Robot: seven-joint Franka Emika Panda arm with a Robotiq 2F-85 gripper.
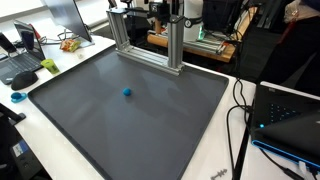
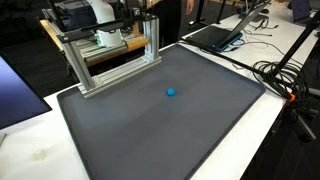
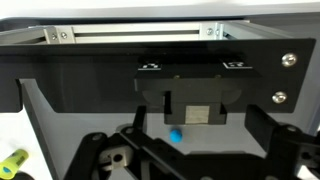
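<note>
In the wrist view my gripper stands open, its dark fingers spread to the left and right with nothing held between them. A black bar with a raised block (image 3: 196, 92) crosses the view just beyond the fingers. Through the gap shows a small blue object (image 3: 176, 135), lying lower down on the grey surface. Both exterior views show this blue object (image 1: 127, 92) alone on the dark grey mat (image 1: 100, 120), in its far half. Clutter at the top edge of the exterior views keeps me from making out the gripper clearly there.
A metal frame (image 2: 120, 76) stands at the mat's edge, near the arm. Beyond the mat are a laptop (image 2: 215, 36) and cables (image 2: 285, 80). A yellow-green item (image 1: 49, 65) sits on the white table off the mat. Most of the mat is bare.
</note>
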